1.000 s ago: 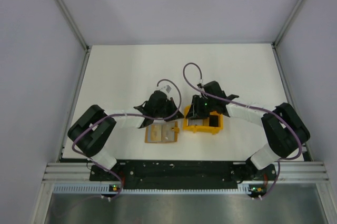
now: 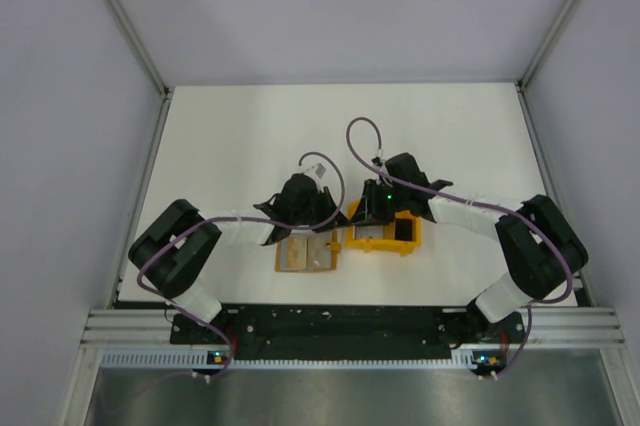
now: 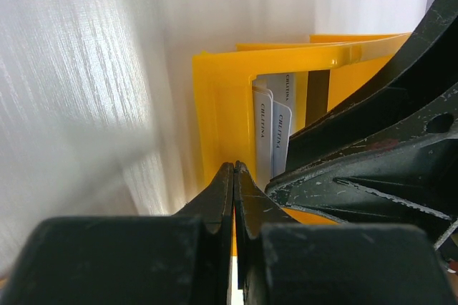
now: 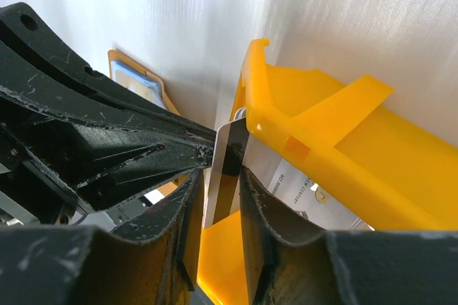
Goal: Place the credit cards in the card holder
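In the top view the yellow card holder lies right of centre, under my right gripper. The right wrist view shows a silver card with a dark stripe standing at the holder's near end, between the parted fingers of my right gripper. My left gripper is shut, nothing visible between its fingers. Its tip meets the holder's end wall in the left wrist view and lies close against the striped card in the right one. Pale printed cards stand inside the holder, partly hidden by the right fingers.
A shallow brown-edged tray with pale and bluish flat pieces lies just left of the holder, below the left arm. Both grippers are crowded together at the holder's left end. The white table is clear behind and to the sides.
The yellow holder has shifted slightly to the left, and my right gripper has moved very little. My left arm looks still.
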